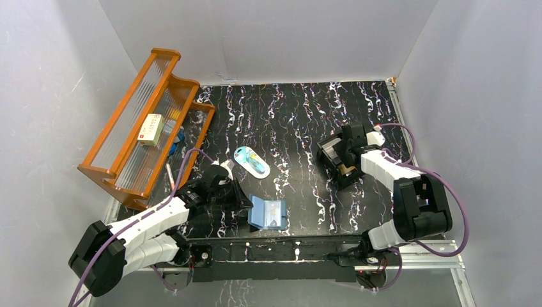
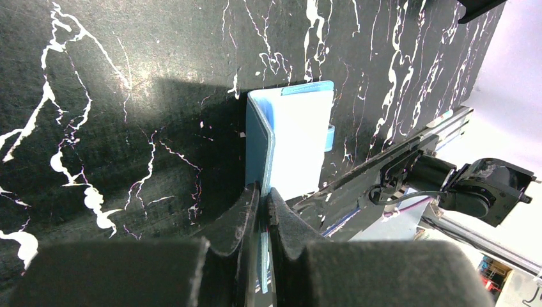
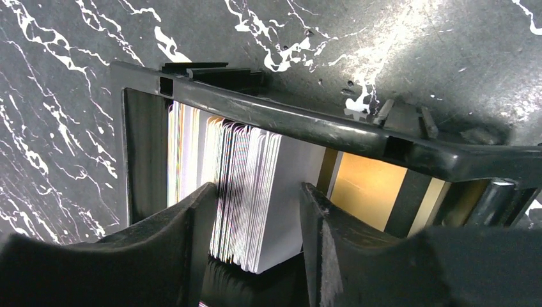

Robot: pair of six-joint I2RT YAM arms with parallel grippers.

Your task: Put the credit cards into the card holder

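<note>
The blue card holder (image 1: 273, 214) lies unfolded near the table's front edge. My left gripper is shut on its upright blue cover (image 2: 259, 150), while a pale inner page (image 2: 300, 134) shows beside it. On the right side, a black tray (image 3: 281, 118) holds a tight row of credit cards (image 3: 246, 185), seen edge-on in the right wrist view. My right gripper reaches into this tray with its fingers apart, one on either side of part of the row. Whether both fingers touch the cards I cannot tell.
An orange-yellow piece (image 3: 367, 185) sits in the tray's other section. A blister-packed toothbrush-like item (image 1: 252, 162) lies behind the card holder. The wooden shelf (image 1: 163, 77) with a small box (image 1: 151, 129) stands at the left. Clear tabletop separates holder and tray.
</note>
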